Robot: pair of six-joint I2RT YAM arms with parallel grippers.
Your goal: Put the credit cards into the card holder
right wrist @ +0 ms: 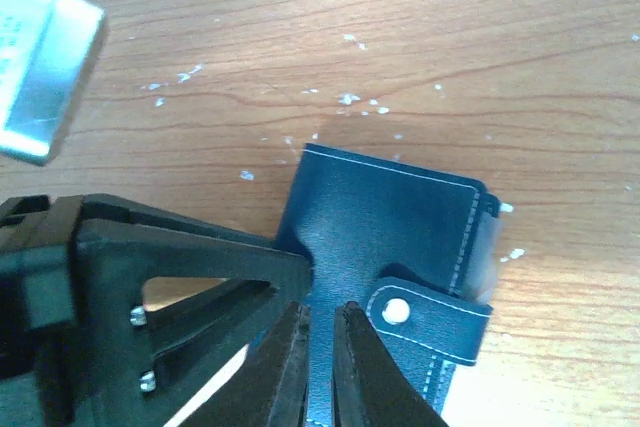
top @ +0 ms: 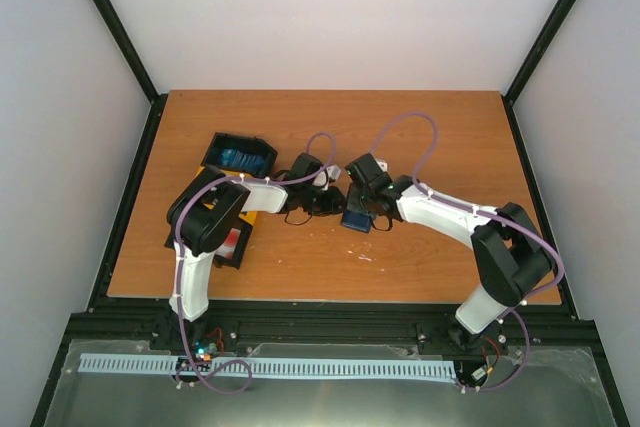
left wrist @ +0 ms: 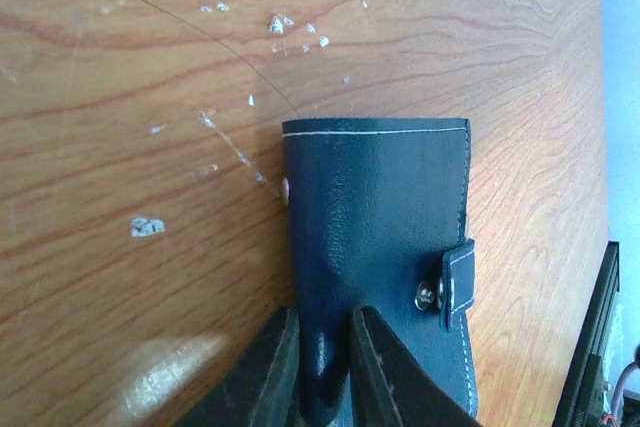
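The dark blue card holder (top: 355, 220) lies on the table between my two arms, its snap strap (right wrist: 430, 319) visible in the right wrist view. A clear plastic edge (right wrist: 484, 259) sticks out along one side; I cannot make out a credit card in it. My left gripper is shut on the holder's folded edge. Over the holder, my right gripper is shut, with nothing showing between its fingertips. Whether those tips touch the holder is hard to tell.
At the table's left, partly under my left arm, stands a dark box (top: 262, 146) with compartments; one holds blue items (top: 240, 160). A silvery block (right wrist: 45, 67) shows in the right wrist view's upper left corner. The table's right and front are clear.
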